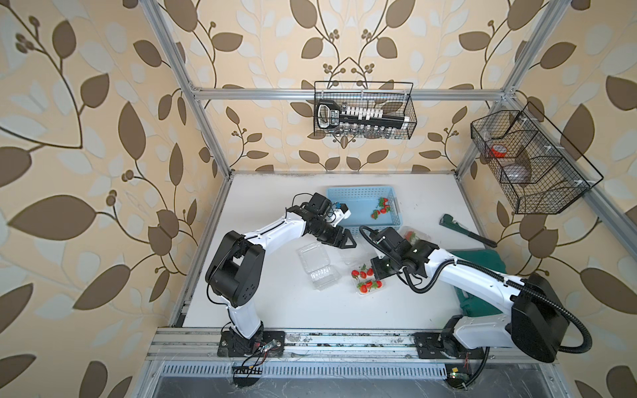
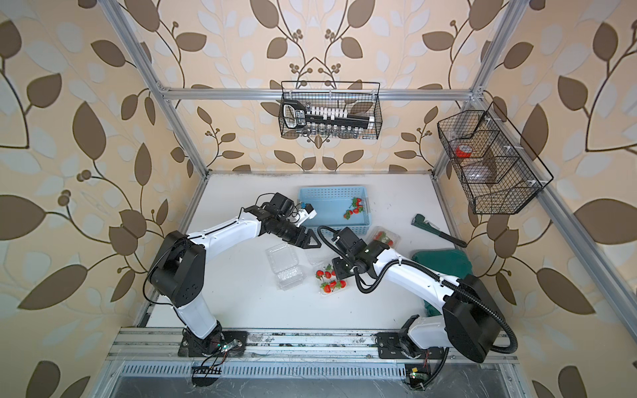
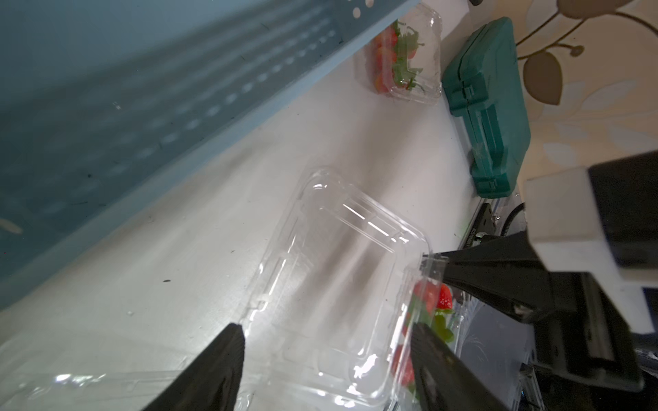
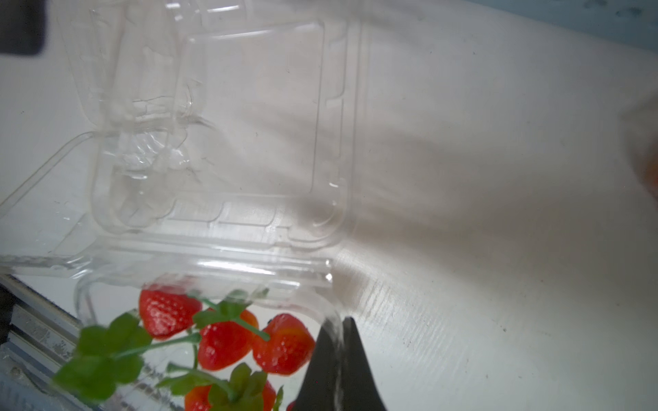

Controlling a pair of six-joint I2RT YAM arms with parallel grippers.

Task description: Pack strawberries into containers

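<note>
A clear hinged container with several strawberries [image 4: 222, 342] in its base stands at the front middle of the table, its clear lid [image 4: 260, 109] folded open toward the blue basket. My right gripper is shut on the thin side rim of that base. My left gripper hangs over the lid with its fingers [image 3: 218, 370] apart; no strawberry is between them. An empty open container [image 1: 318, 265] lies to the left. A few strawberries [image 1: 381, 208] remain in the blue basket [image 1: 351, 192]. Another container holding strawberries [image 3: 407, 58] sits beyond, to the right.
A green case [image 3: 490, 102] and a dark-handled green tool [image 1: 467, 232] lie on the right side. Wire racks [image 1: 363, 109] hang on the back and right walls. Bare table lies at the left and front.
</note>
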